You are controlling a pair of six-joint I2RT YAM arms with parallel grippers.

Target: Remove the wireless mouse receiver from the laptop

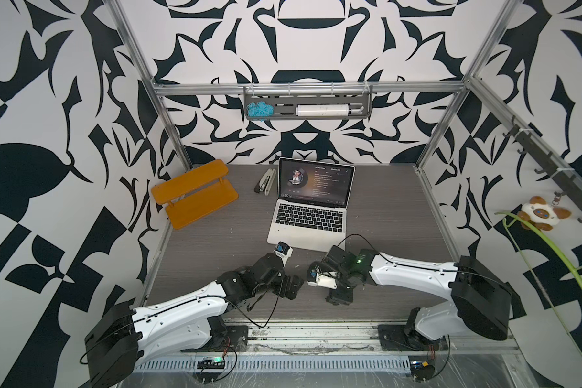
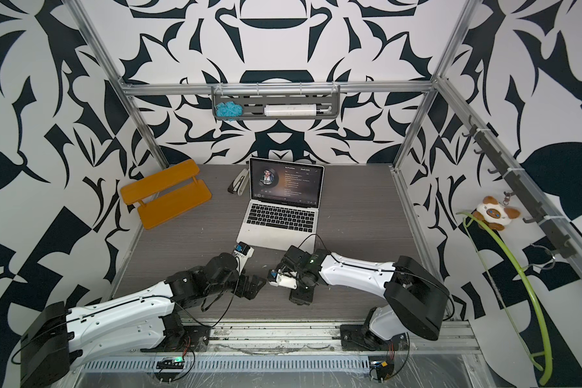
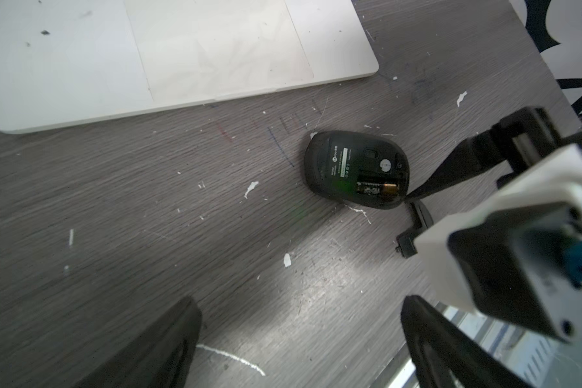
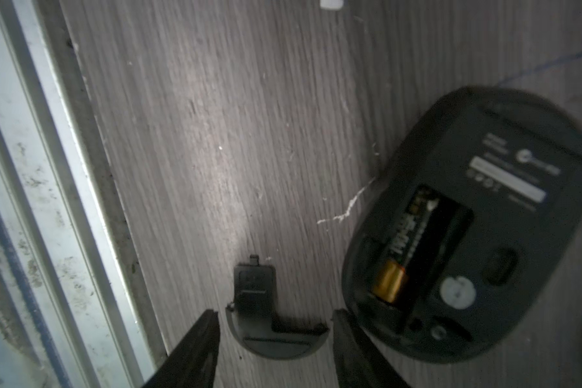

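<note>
The silver laptop point(image 1: 307, 235) stands open at the middle of the desk; no receiver can be made out on it. A black mouse point(image 3: 329, 165) lies upside down near its front edge, its battery bay uncovered and a battery point(image 4: 401, 255) inside. Beside the mouse rests the detached black cover point(image 4: 255, 297). My right gripper is open above the cover, its fingers on either side with a gap, and the mouse is close by the right finger. My left gripper is open with only bare desk between its fingers.
An orange stand point(image 1: 197, 194) sits at the back left, with a stapler point(image 1: 265, 181) left of the laptop's screen. A metal rail point(image 4: 64, 194) runs along the desk's front edge. Both grippers are close together; the desk's right side is clear.
</note>
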